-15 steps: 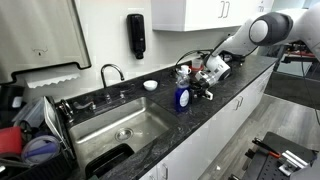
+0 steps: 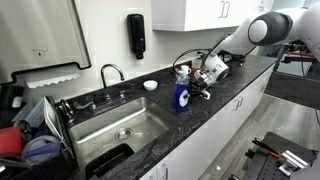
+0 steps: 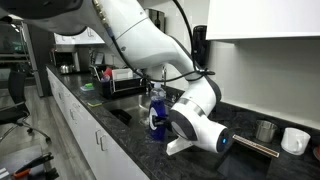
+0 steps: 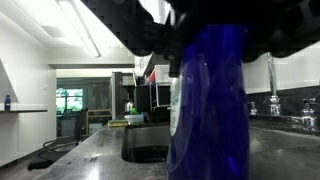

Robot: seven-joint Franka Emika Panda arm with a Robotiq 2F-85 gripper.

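A blue bottle [image 2: 182, 98] with a pale label stands upright on the dark counter, to the right of the sink in exterior view 1. My gripper [image 2: 189, 88] reaches it from the right, shut around its upper part. In exterior view 2 the blue bottle [image 3: 157, 114] shows in front of the arm, its base seeming to be at the counter top. The blue bottle [image 4: 212, 110] fills the middle of the wrist view, with dark blurred fingers at the top on both sides of it. The bottle's far side is hidden.
The sink [image 2: 122, 130] with its faucet [image 2: 112, 75] lies left of the bottle. A white bowl [image 2: 150, 85] sits near the wall. A metal cup [image 3: 265, 131], a white cup [image 3: 294, 141] and a dark tray [image 3: 252, 145] stand beside the arm. Cabinets hang overhead.
Over the last second my gripper has come left to the bottle and its fingers have taken hold of it. The bottle looks to be in nearly the same place.
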